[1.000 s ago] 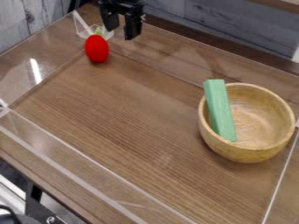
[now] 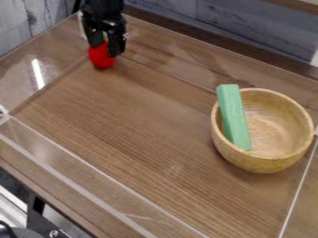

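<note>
A red oval object [image 2: 102,59] lies on the wooden table [image 2: 149,149] at the upper left. My dark gripper [image 2: 104,45] is over it, open, its fingers around or just above the object's top; whether they touch it I cannot tell.
A wooden bowl [image 2: 281,121] with a long green object [image 2: 232,116] resting in it stands at the right. The middle and front of the table are clear. The table's edge runs along the back and lower left.
My gripper has moved left and down from the back of the table to the red object. The bowl and green object have not moved.
</note>
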